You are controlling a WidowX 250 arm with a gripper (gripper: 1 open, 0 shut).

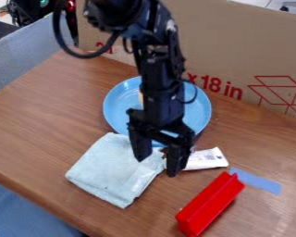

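My gripper [157,158] hangs open and low over the right corner of a folded pale blue cloth [107,171], by the white tube [206,159], whose left end is hidden behind the fingers. Behind the arm is a blue plate [118,108], largely covered by it.
A red open box [210,202] lies at front right, with a blue strip [255,181] beside it. A cardboard panel [243,51] stands along the back of the table. The left part of the wooden table [40,130] is clear.
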